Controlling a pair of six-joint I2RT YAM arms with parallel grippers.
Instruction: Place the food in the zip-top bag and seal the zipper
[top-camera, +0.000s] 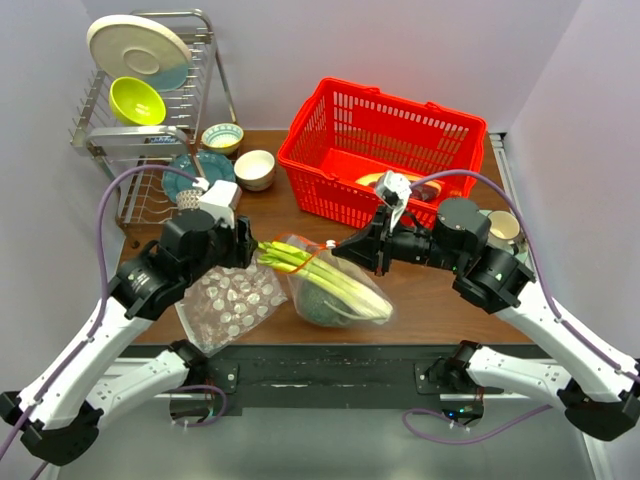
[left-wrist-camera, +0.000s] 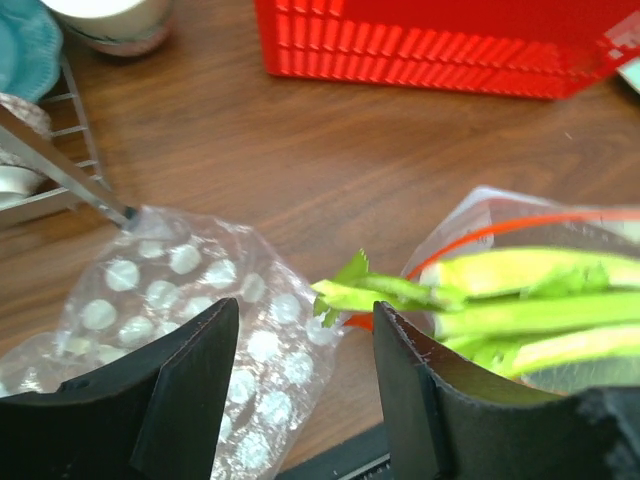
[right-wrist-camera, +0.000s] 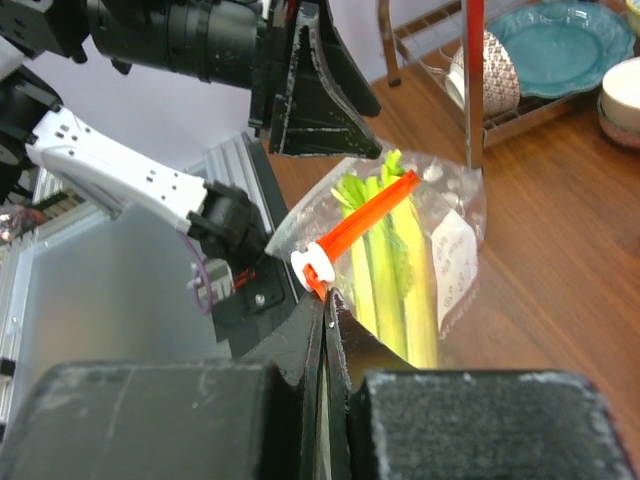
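A clear zip top bag (top-camera: 385, 312) with a red zipper strip (top-camera: 303, 262) stands mid-table, with long celery (top-camera: 345, 287) and a dark green round item (top-camera: 320, 306) inside. The celery's leafy ends poke out past the strip toward the left. At the strip's right end, by the white slider (right-wrist-camera: 313, 267), my right gripper is shut, with the red zipper end running into its fingertips. My left gripper has its fingers apart; the leafy tips (left-wrist-camera: 365, 292) show just beyond its right finger, and nothing is gripped.
Another clear bag (top-camera: 232, 300) with whitish round pieces lies flat at the left. Behind stands a red basket (top-camera: 335, 198) with food in it. A dish rack (top-camera: 150, 150) and bowls (top-camera: 255, 170) occupy the back left. Some wood is bare right of the bag.
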